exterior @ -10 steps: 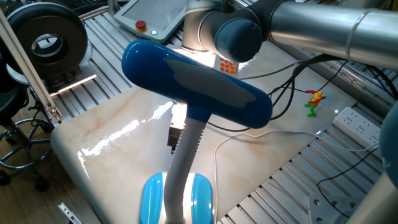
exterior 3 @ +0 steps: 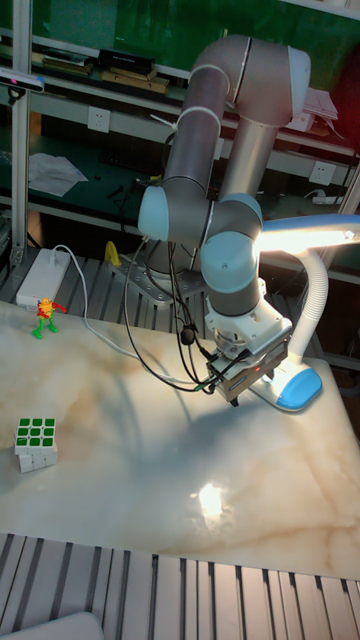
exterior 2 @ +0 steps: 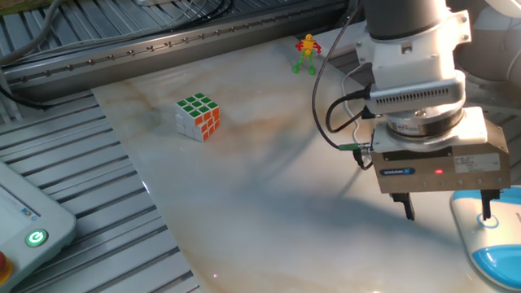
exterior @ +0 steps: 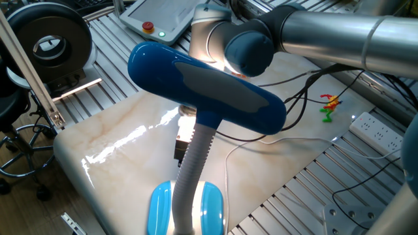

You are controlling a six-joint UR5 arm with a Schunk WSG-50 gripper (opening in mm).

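My gripper hangs above the table at the right in exterior view 2, its two fingers wide apart and nothing between them, so it is open. Behind it stands the desk lamp's blue and white base. A Rubik's cube, green on top with orange and white sides, rests on the table well to the left of the gripper. Exterior view 3 has the cube at the left edge of the table. A small yellow, red and green toy figure stands near the far edge. In exterior view 1 the lamp hides most of the gripper.
The lamp rises beside the arm, its head close to the arm in exterior view 1. A white power strip and cables lie by the table edge. A control tablet sits at the left. The table's middle is bare.
The arm has shifted slightly toward the bottom of exterior view 1, and its joint now covers the orange cube face that showed earlier. The lamp and toy figure have stayed put.
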